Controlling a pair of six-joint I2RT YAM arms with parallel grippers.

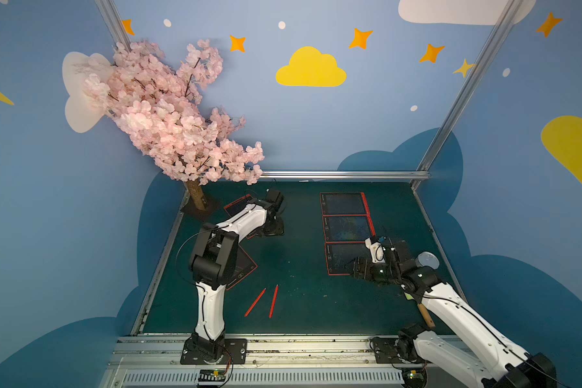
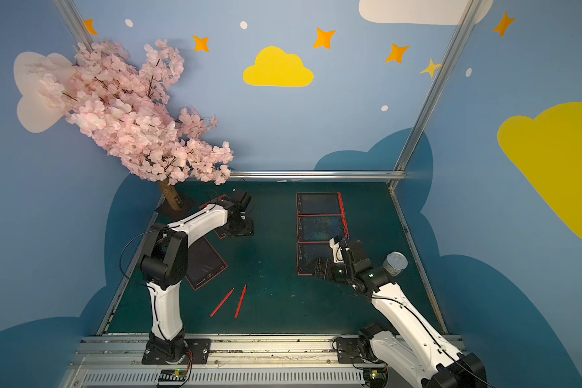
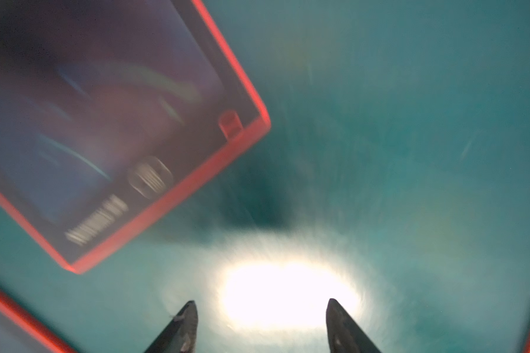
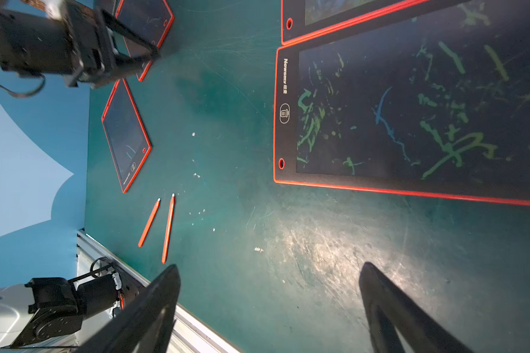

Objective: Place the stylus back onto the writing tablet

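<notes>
Two red styluses (image 1: 254,302) lie at the front left of the green table. My left gripper hangs over bare table beside a red-rimmed tablet (image 3: 112,88) at the back left, fingers apart and empty; its wrist view is blurred. A second left tablet (image 4: 126,136) lies nearer the styluses. Three tablets (image 2: 317,203) stand in a column at centre right, red strips along their right edges. My right gripper is open above the table by the nearest of these tablets (image 4: 406,117), nothing between its fingers.
A blossom tree (image 1: 197,194) stands at the back left corner. A round translucent container (image 2: 395,262) sits at the right, with a wooden-handled tool (image 1: 425,315) in front of it. The middle of the table between the tablet groups is clear.
</notes>
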